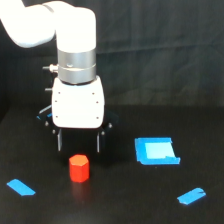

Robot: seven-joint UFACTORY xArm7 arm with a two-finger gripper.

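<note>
A small red-orange block [79, 168] with a six-sided outline stands on the dark table in the left half of the view. My white gripper [79, 150] points down above or just behind it. Its two thin dark fingers [59, 141] are spread wide, one toward each side of the block. Nothing shows between them. Whether the fingertips are level with the block cannot be told from this angle.
To the right lies a white square with a blue border [140, 150]. Blue strips mark the table at front left [20, 187] and front right [191, 196]. Dark, bare table lies between them.
</note>
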